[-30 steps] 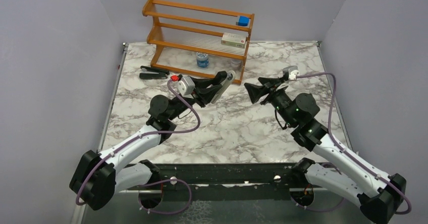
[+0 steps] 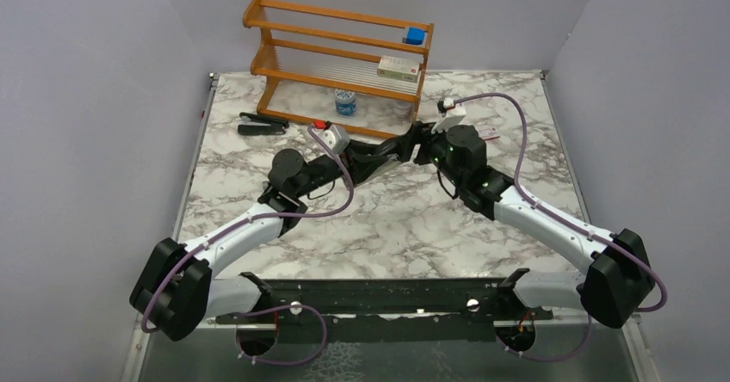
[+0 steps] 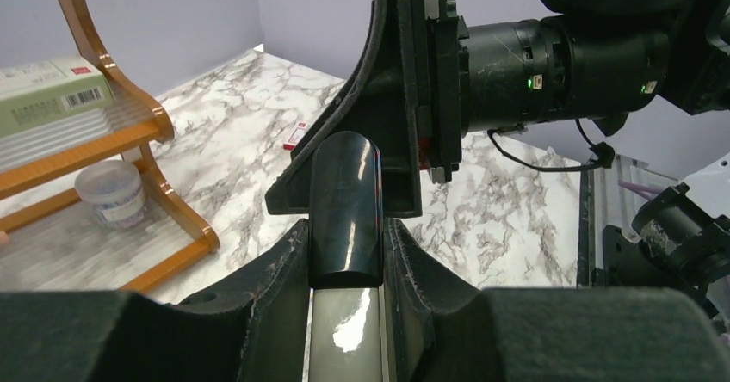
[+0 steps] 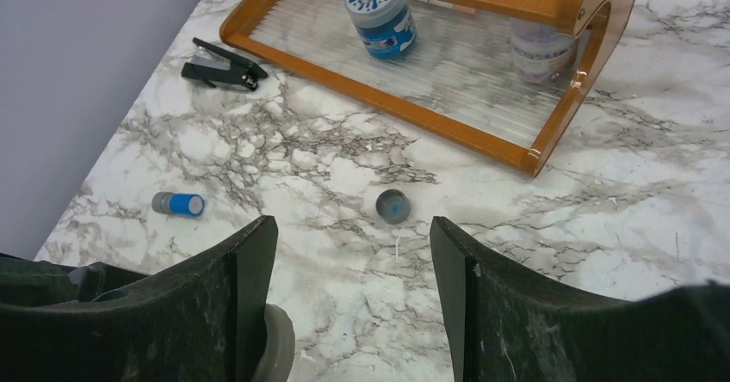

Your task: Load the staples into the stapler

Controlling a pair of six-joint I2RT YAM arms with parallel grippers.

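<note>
A black stapler (image 4: 224,65) lies opened at the back left of the table, also visible in the top view as the stapler (image 2: 262,125). My left gripper is shut on a long pale object with a rounded glossy black end (image 3: 346,201); what it is I cannot tell. Close to that black end stands my right gripper, open, with the table and a small round grey thing on it showing between its fingers. A rounded silver part of the held object peeks out behind one right finger. From above, the arms hide whether they touch. No staples can be made out for certain.
A wooden shelf (image 2: 340,79) at the back carries a pale green box (image 2: 399,68), a blue jar (image 2: 345,102) and a clear tub (image 3: 112,194). A small red-and-white box (image 2: 488,132) lies behind the right arm. One battery (image 4: 178,203) rests on the table. Its front is clear.
My right gripper has moved left, up to the held object's black end. The left gripper has shifted slightly right and turned, tilting the object over with it.
</note>
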